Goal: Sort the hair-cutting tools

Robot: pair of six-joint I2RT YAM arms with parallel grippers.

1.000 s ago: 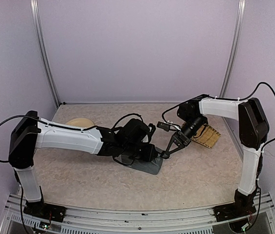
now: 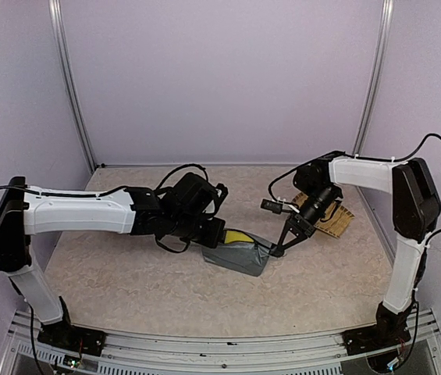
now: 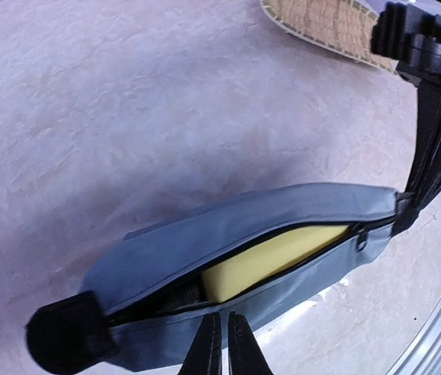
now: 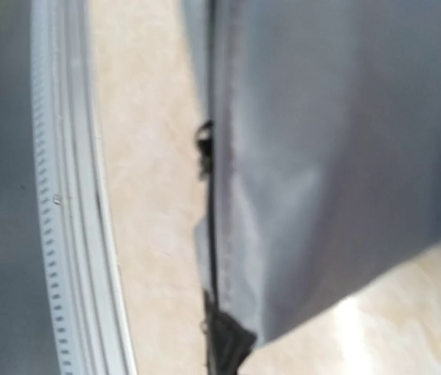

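Note:
The grey bag (image 2: 236, 259) lies on the table with its zipper partly open, a yellow thing (image 3: 275, 262) showing inside. Its black zipper pull (image 3: 362, 239) hangs near the bag's right end, well to the right of my left gripper. That gripper is shut, with nothing between its fingers, in front of the bag's near side. My right gripper (image 2: 277, 250) is shut on the black tab at the bag's right end. In the right wrist view the tab (image 4: 229, 340) shows at the bottom, and the pull stands out from the zipper line.
A woven tray (image 2: 336, 223) lies behind the right arm. Another black tab (image 3: 68, 332) sits at the bag's left end. The front of the table (image 2: 204, 301) is clear. My left arm covers part of the table's left side.
My left gripper has moved left, away from the zipper pull and the bag's right end. Its fingers missed the zipper pull when they closed, and they came away with nothing between them. The bag's opening shows more in the top view. The right arm has shifted slightly right.

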